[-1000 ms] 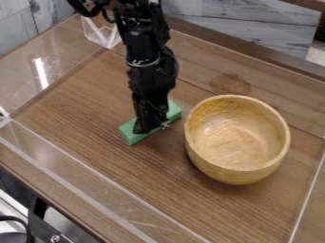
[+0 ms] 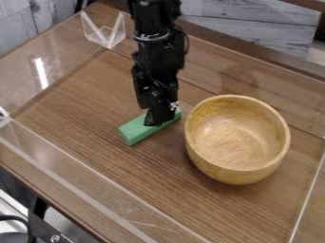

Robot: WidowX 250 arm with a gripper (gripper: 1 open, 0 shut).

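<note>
A black robot arm hangs down from the top centre, its gripper (image 2: 158,116) open just above a green block (image 2: 143,131) that lies flat on the wooden table (image 2: 89,171). The gripper hides part of the block's far end. Whether the fingers touch the block cannot be told.
A round tan bowl (image 2: 235,157) stands right of the block, close to it. A clear plastic object (image 2: 105,28) is at the back left. A marble-patterned panel (image 2: 254,28) runs along the back. The table's left and front areas are largely bare.
The block stays about where it was.
</note>
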